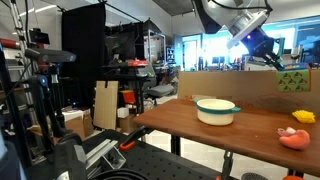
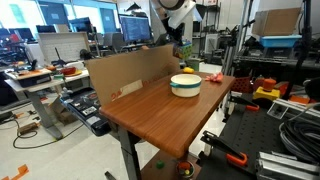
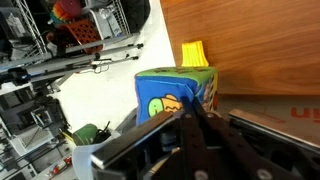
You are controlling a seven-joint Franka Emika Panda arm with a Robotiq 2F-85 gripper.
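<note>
A green packet or box with coloured spots [image 1: 293,80] hangs in the air above the far right part of the table, at the end of the arm. My gripper appears shut on its upper edge. Close up in the wrist view, the spotted packet [image 3: 178,88] shows blue, orange and green faces just beyond the dark fingers, which cover part of it. The exact grip is hard to make out.
A white bowl with a teal rim [image 1: 215,111] stands on the wooden table [image 1: 182,121]. Pink [image 1: 294,138] and yellow [image 1: 304,117] items lie near the table's right end. A brown panel [image 2: 115,78] borders one side; the table's near half in exterior view 2 is bare.
</note>
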